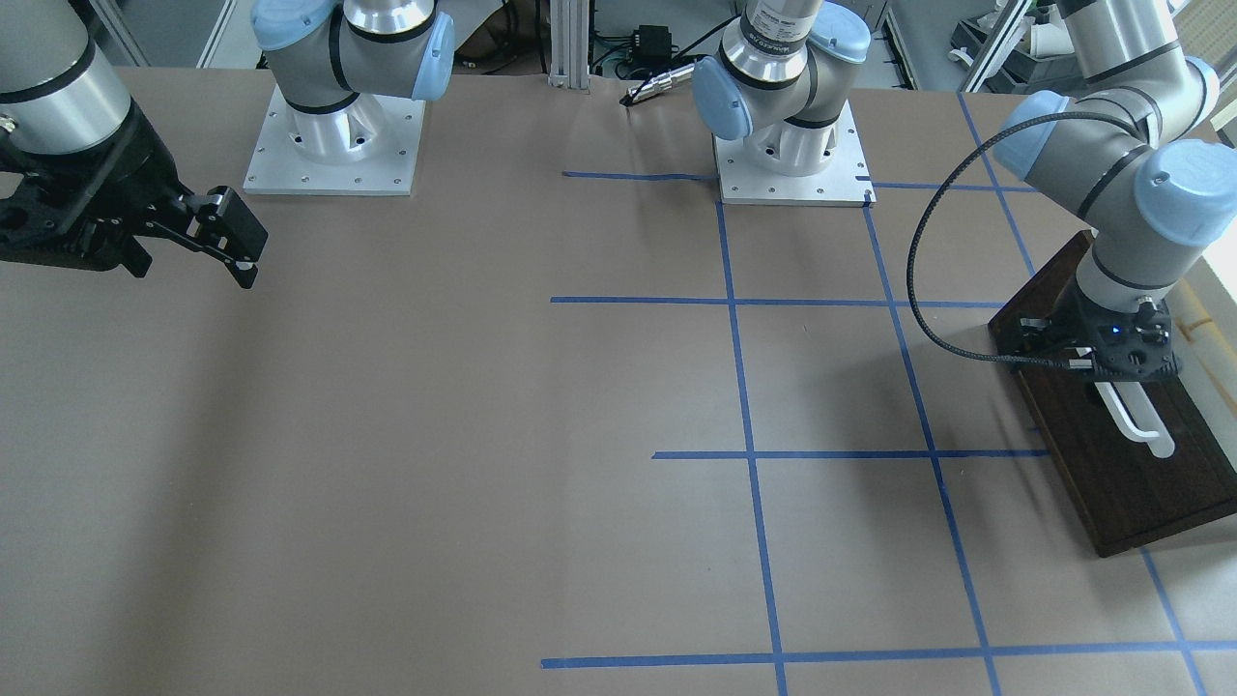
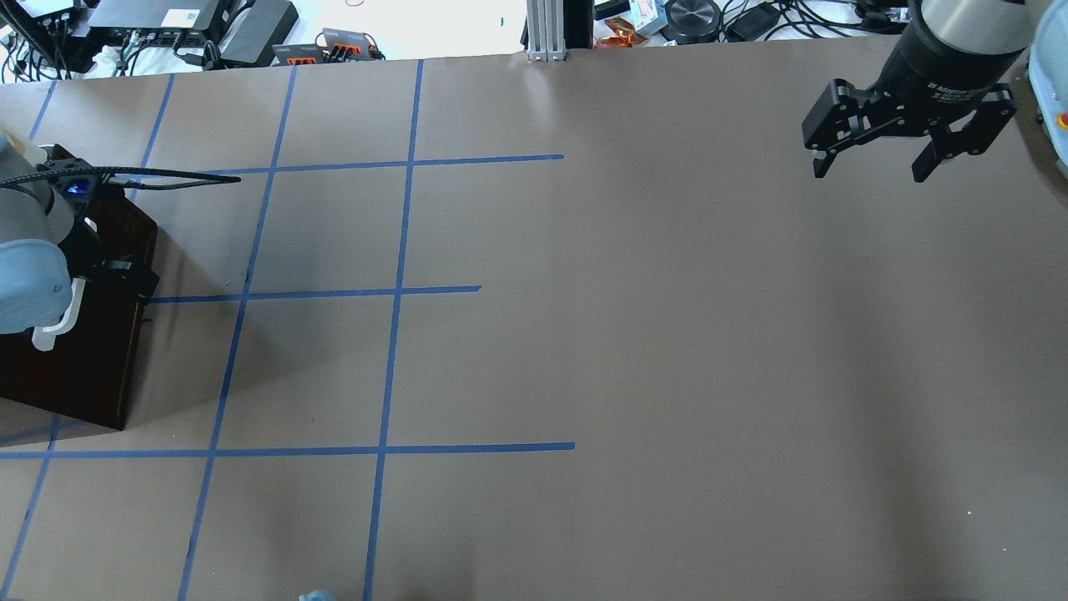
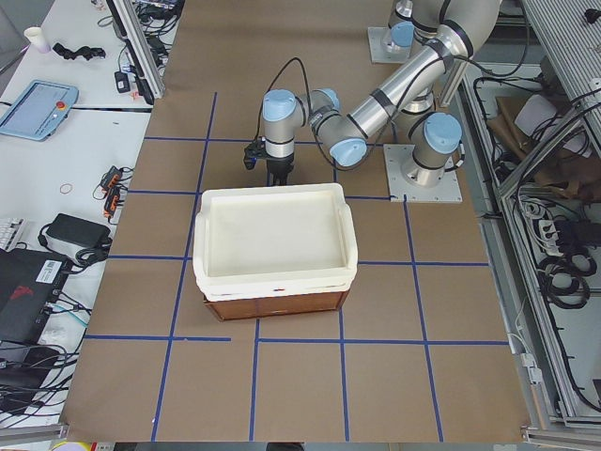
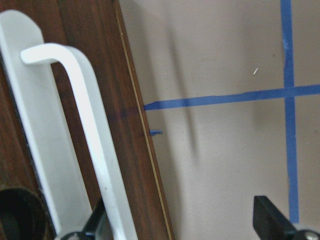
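A dark wooden box [image 1: 1142, 487] stands at the right in the front view, with a white bar handle [image 4: 82, 95] on its face. A light cream lid or tray top [image 3: 274, 240] shows on it in the left view. My gripper is at the handle: in the left wrist view one finger sits beside the bar at the bottom left, the other over bare table to the right, so it stands open. In the front view the gripper body partly hides the handle's far end.
Other arms stand at the back [image 1: 348, 139] and at the left in the front view, one with a black gripper [image 2: 901, 130]. The taped table [image 2: 601, 351] between them is clear.
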